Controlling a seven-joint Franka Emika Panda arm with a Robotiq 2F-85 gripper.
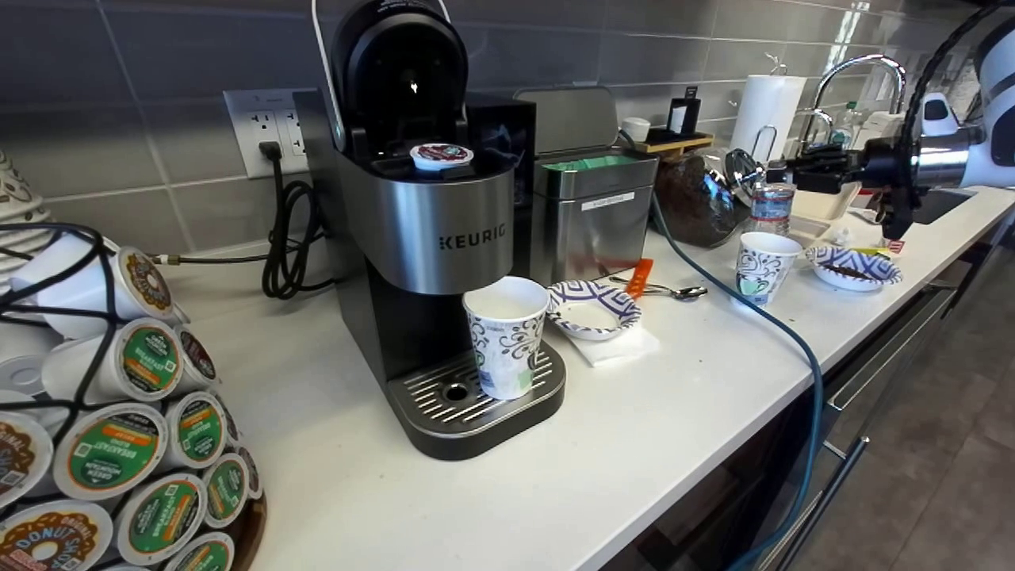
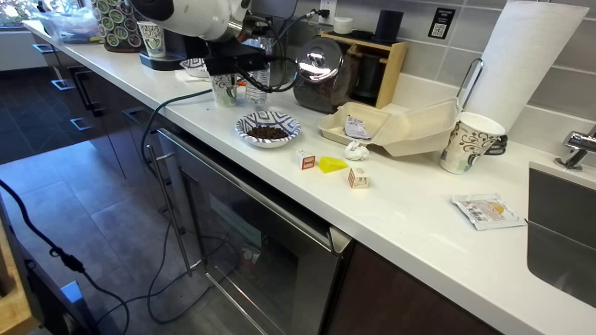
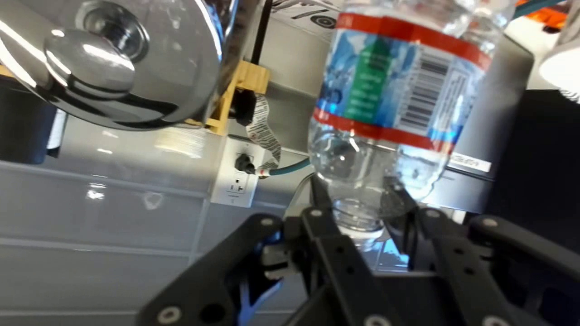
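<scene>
A clear plastic bottle (image 3: 402, 81) with a red, blue and green label fills the upper right of the wrist view. My gripper is shut on its neck, one dark finger on each side. In exterior view 1 the gripper (image 1: 778, 175) is at the top of the bottle (image 1: 771, 208), whose base is hidden behind a patterned paper cup (image 1: 764, 266). From exterior view 2 the bottle (image 2: 257, 83) looks upright beside that cup (image 2: 224, 90). Whether its base touches the counter, I cannot tell.
The coffee machine (image 1: 433, 233) has its lid raised, a pod (image 1: 442, 156) on top and a cup (image 1: 506, 342) on its tray. Close to the bottle stand a glass jar (image 1: 687, 198) and a patterned bowl (image 1: 853, 267). A blue power cord (image 1: 794, 336) crosses the counter.
</scene>
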